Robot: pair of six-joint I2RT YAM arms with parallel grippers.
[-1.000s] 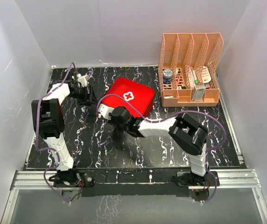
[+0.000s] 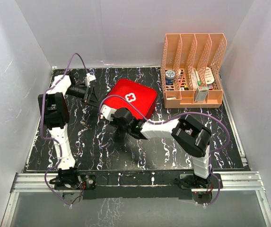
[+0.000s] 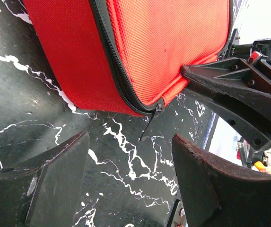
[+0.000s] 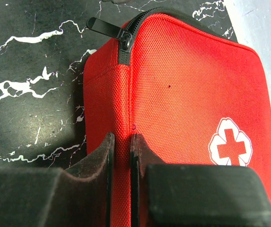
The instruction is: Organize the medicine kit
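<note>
The red medicine bag (image 2: 137, 92) with a white cross patch lies tilted on the black marble surface in the middle. My right gripper is shut on the red bag's corner edge, just below the zipper pull (image 4: 106, 28). My left gripper is open, left of the bag in the top view; in the left wrist view a dangling zipper pull (image 3: 147, 125) is just beyond its fingers, not held.
An orange divided organizer (image 2: 187, 99) at the back right holds a blue-lidded jar and several small items. Walls surround the workspace; the front left and middle surface is clear.
My left arm has shifted over the last second, now reaching slightly rightward toward the bag. The right arm and bag look still.
</note>
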